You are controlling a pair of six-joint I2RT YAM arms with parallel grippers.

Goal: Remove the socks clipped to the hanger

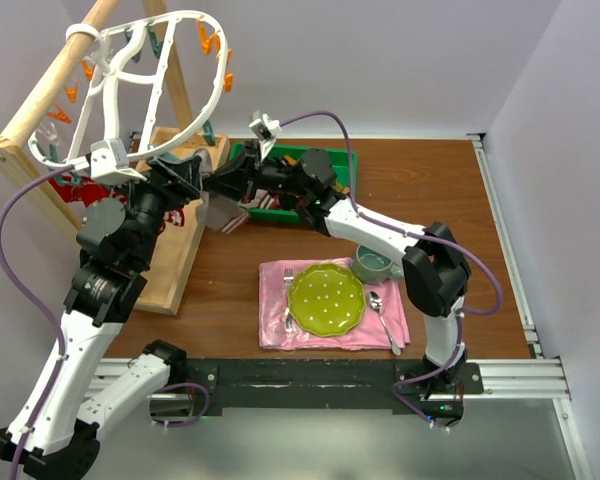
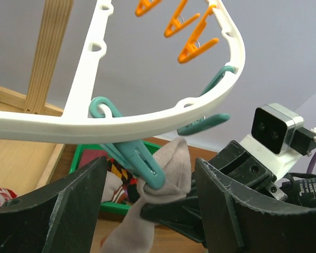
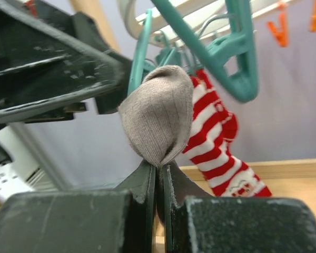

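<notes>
A grey sock (image 2: pixel 174 163) is held up by my right gripper beside a teal clip (image 2: pixel 139 158) on the white hanger (image 2: pixel 147 126). In the right wrist view, my right gripper is shut on that grey sock (image 3: pixel 158 113), the cloth bunched above its fingers. My left gripper is open, its fingers on either side of the teal clip and the sock; whether they touch either cannot be told. From above, the two grippers meet near the hanger's front rim. A red-and-white striped sock (image 3: pixel 216 137) hangs from clips farther back.
A green bin (image 1: pixel 345 165) with socks inside stands behind the right arm. Orange clips (image 2: pixel 192 45) hang empty on the hanger. The wooden stand (image 1: pixel 170 275) is close by. A green plate (image 1: pixel 325 300) lies on a pink cloth at the front.
</notes>
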